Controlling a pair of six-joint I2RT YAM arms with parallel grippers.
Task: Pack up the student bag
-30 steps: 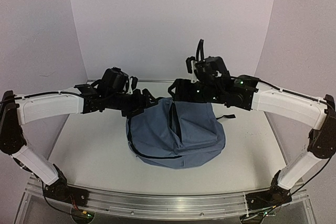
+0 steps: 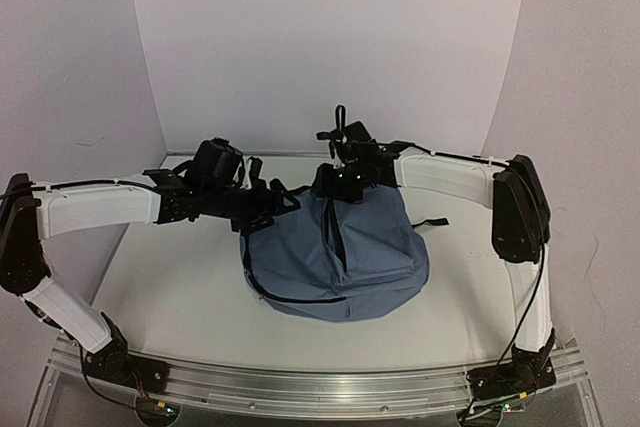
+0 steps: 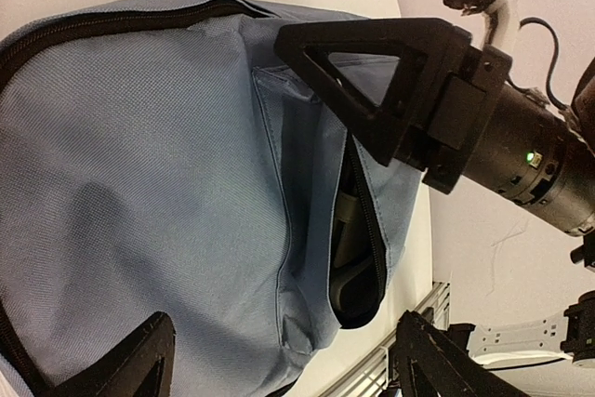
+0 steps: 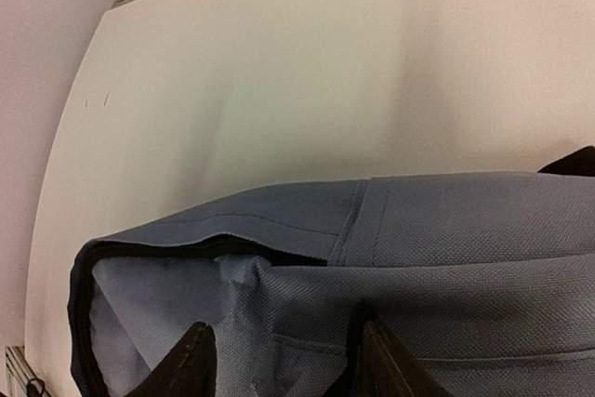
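Observation:
A blue-grey bag [image 2: 290, 257] lies on the white table, a dark zip running along its left and lower edges. The slit of its pocket [image 3: 358, 267] gapes, with something dark inside that I cannot make out. My left gripper [image 2: 287, 197] hovers at the bag's upper left; in its own view the fingers [image 3: 139, 360] stand wide apart over the fabric, gripping nothing. At the bag's top edge is my right gripper [image 2: 327, 185], close to the upper end of the slit. Its fingers [image 4: 191, 364] are spread, with fabric and a dark zip edge showing below and between them.
A black strap [image 2: 432, 222] sticks out from the bag's right side. Bare table [image 2: 180, 287] surrounds the bag on the left, right and front. Pale walls [image 2: 330, 47] close off the back and sides. The two grippers are close together.
My right gripper has come down to the bag's top edge, its arm shifting left and inward. The left gripper has dipped slightly. The bag lies as before.

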